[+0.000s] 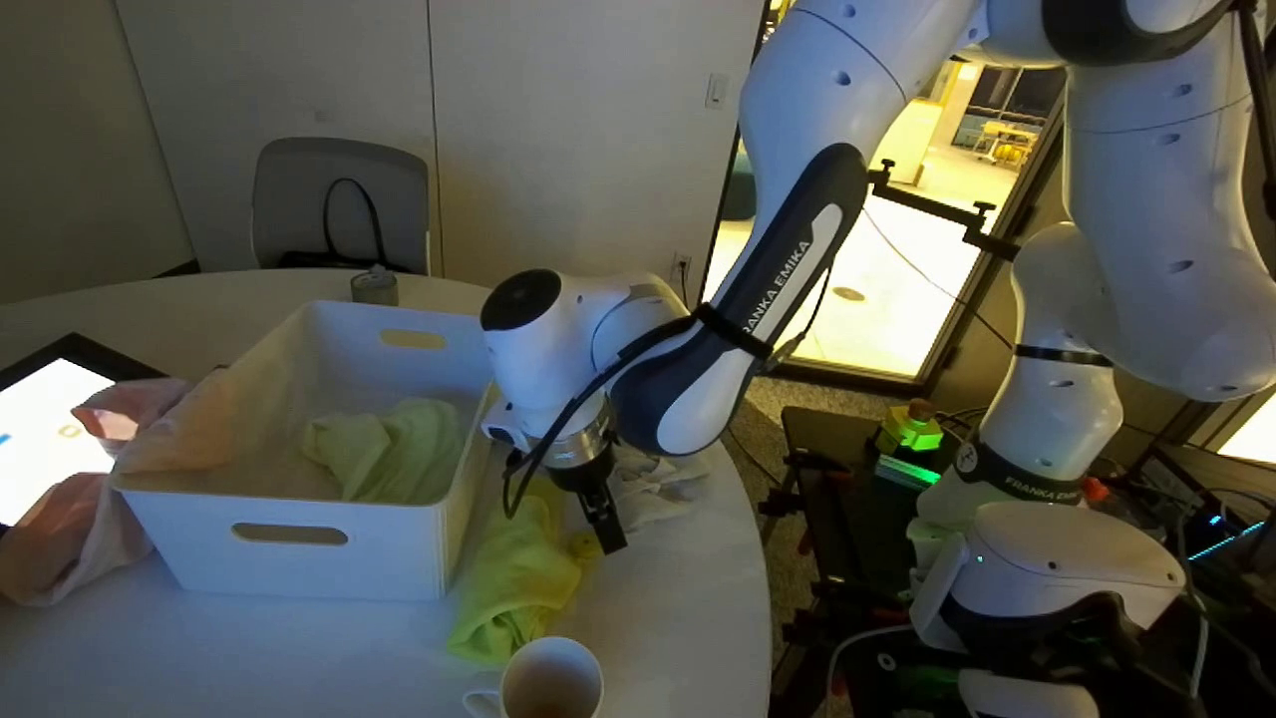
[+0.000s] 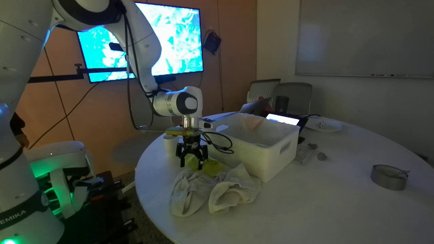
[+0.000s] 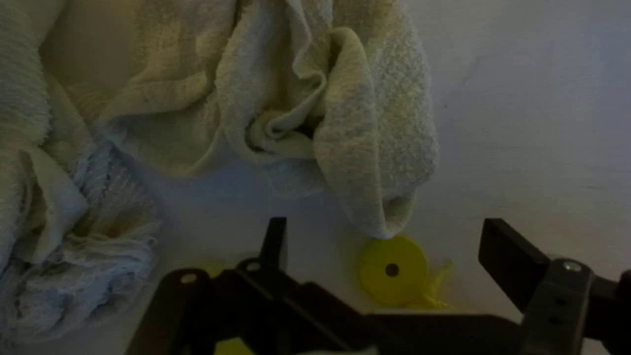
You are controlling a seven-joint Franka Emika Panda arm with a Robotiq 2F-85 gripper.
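Observation:
My gripper (image 2: 191, 164) hangs open over the near part of the table, fingers pointing down and nothing between them. In the wrist view a crumpled grey-white cloth (image 3: 378, 130) lies just ahead of the fingertips, its folded corner reaching toward the gap. A round yellow piece with a dark hole (image 3: 381, 272) shows beneath the open fingers. Beside the gripper, a yellow-green cloth (image 1: 514, 586) lies on the table against the bin's side. The white bin (image 1: 299, 568) holds a pale green cloth (image 1: 413, 449), and pinkish fabric (image 1: 191, 425) drapes over its far-left rim.
A white mug (image 1: 550, 682) stands near the yellow-green cloth. Behind the bin sits a small can (image 1: 374, 287), and a lit tablet (image 1: 48, 419) lies to its left. A grey tape roll (image 2: 389, 177) rests across the table. The tabletop in front of the bin holds cloths and the mug.

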